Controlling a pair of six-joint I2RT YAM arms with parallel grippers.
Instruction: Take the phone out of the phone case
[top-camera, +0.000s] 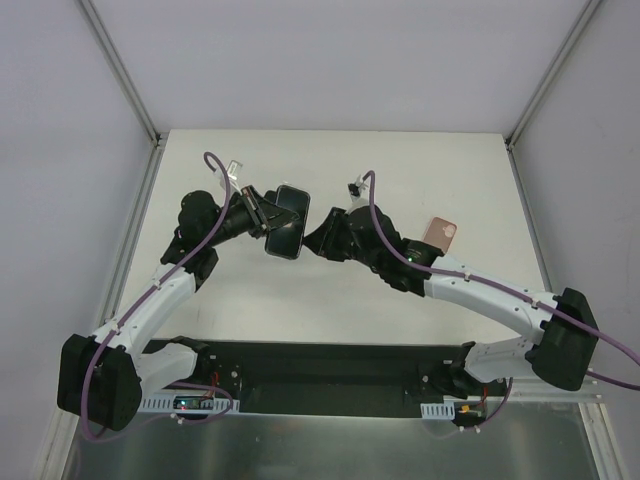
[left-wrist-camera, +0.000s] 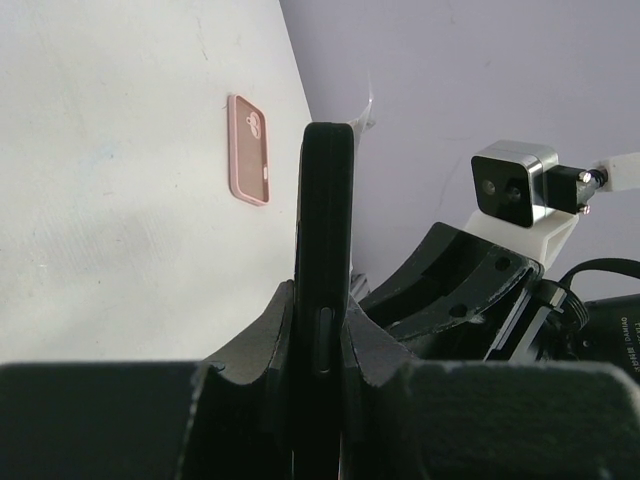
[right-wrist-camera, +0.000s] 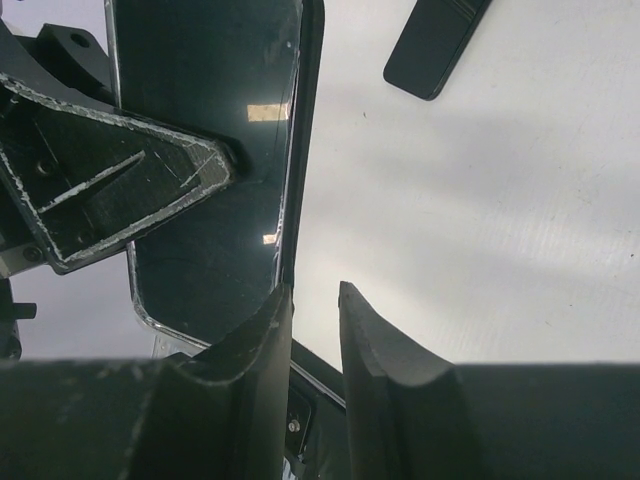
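My left gripper (top-camera: 271, 214) is shut on a black cased phone (top-camera: 287, 240), held up over the table; in the left wrist view it stands edge-on (left-wrist-camera: 323, 210). In the right wrist view the phone's dark glossy face (right-wrist-camera: 207, 270) fills the left side, with a thin seam along its right edge. My right gripper is part open at that edge, one fingertip touching or very near it, the other clear of it.
A pink case (top-camera: 440, 232) (left-wrist-camera: 248, 150) lies on the table's right side. Another dark phone-shaped item (right-wrist-camera: 433, 45) lies on the white table (top-camera: 180, 300). The front of the table is clear.
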